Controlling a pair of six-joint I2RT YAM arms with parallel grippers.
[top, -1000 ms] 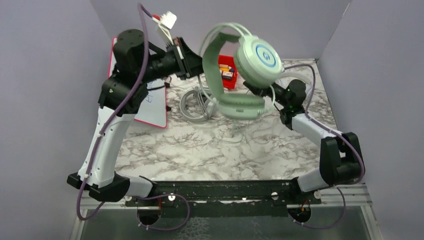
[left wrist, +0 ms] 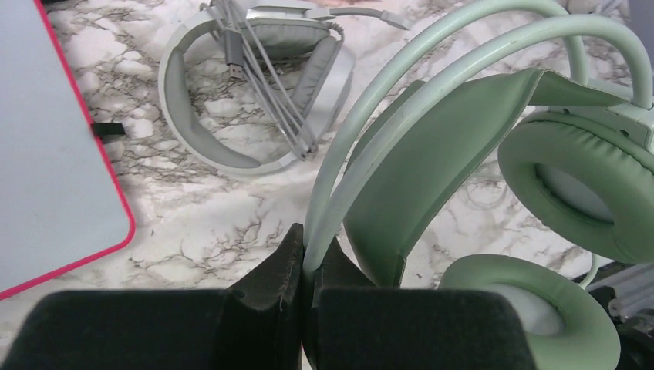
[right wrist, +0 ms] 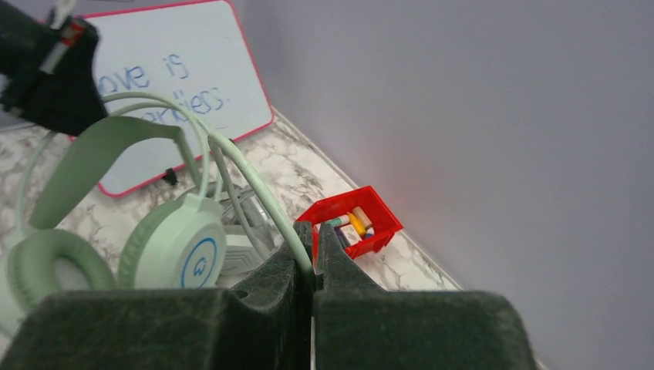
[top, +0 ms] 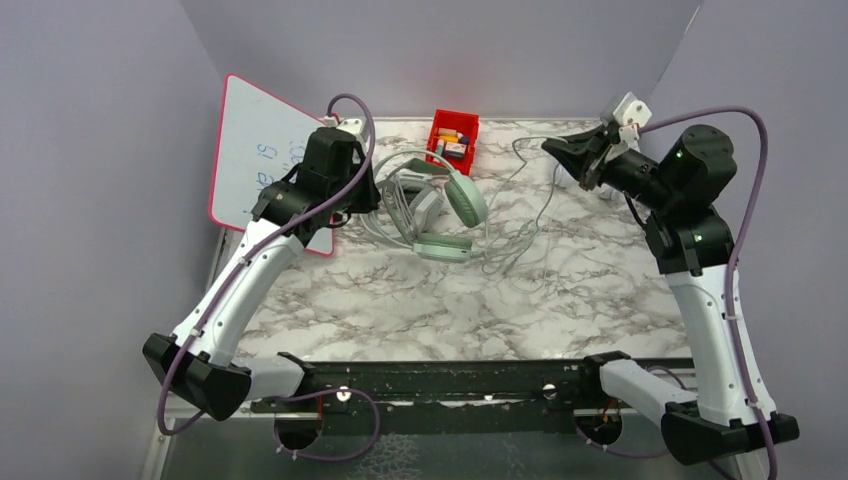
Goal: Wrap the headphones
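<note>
Pale green headphones (top: 467,201) hang above the marble table with both ear cups pointing right. My left gripper is shut on a thin band of their headband, seen clearly in the left wrist view. Their pale green cable (right wrist: 261,193) rises into my right gripper, whose fingers are closed around it. In the top view the right gripper is at the back right, well apart from the ear cups, while slack cable loops droop between. Silver-grey headphones (left wrist: 315,77) with a bundled cable lie on the table, partly hidden beneath the green pair.
A red bin (top: 438,137) of small items stands at the back middle. The whiteboard (top: 245,140) with a red edge leans at the left. Bare marble (top: 430,315) lies in front of the headphones.
My left gripper has lowered the green headphones toward the table. The right gripper has risen and moved right, away from the cups, with cable stretching to it.
</note>
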